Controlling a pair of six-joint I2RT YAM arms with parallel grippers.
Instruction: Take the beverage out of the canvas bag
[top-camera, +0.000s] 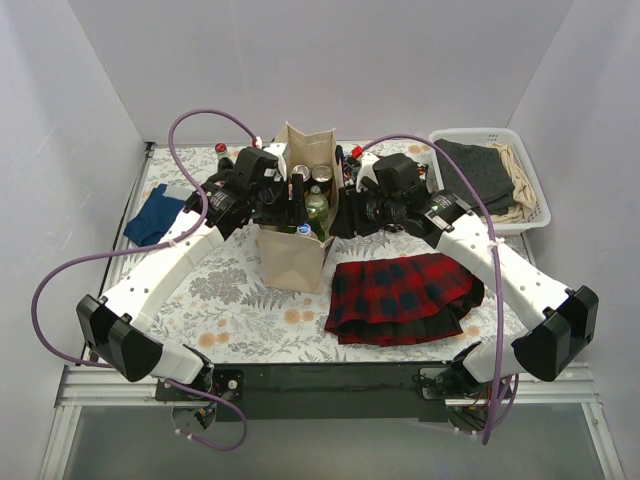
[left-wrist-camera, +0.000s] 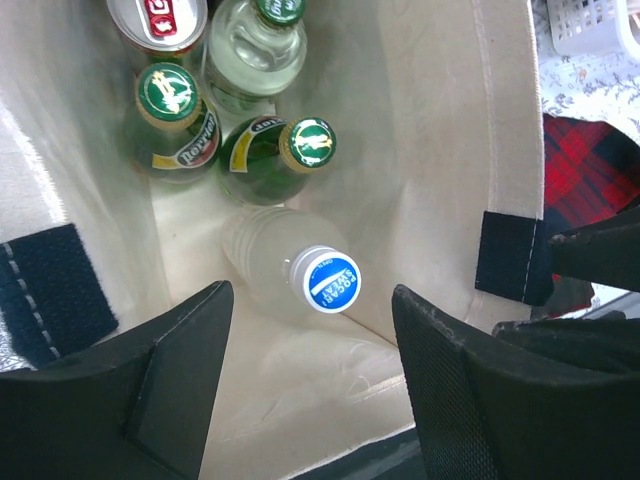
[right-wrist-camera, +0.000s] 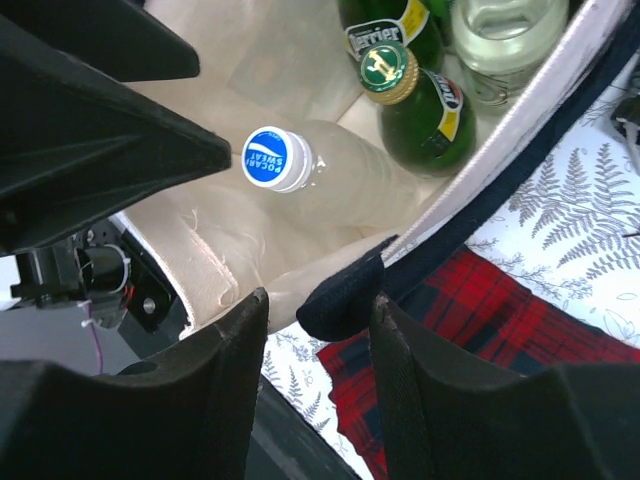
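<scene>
In the top view the open canvas bag (top-camera: 292, 262) stands mid-table with bottles and cans inside. A clear bottle with a blue-and-white cap (left-wrist-camera: 331, 281) leans in its near end. Farther in are green bottles (left-wrist-camera: 178, 110), a clear green-capped bottle (left-wrist-camera: 255, 50) and a can (left-wrist-camera: 158, 22). My left gripper is open above the bag, its fingers spread either side of the capped bottle's top, not closed on it. At the bag's right rim my right gripper is open, with the rim's black strap patch (right-wrist-camera: 345, 298) between its parted fingers.
A red-black plaid cloth (top-camera: 395, 295) lies right of the bag. At the back right stands a white basket (top-camera: 540, 212) holding cloths. A blue cloth (top-camera: 153, 216) lies at the left, near a red-capped bottle (top-camera: 221, 150). The table's front left is clear.
</scene>
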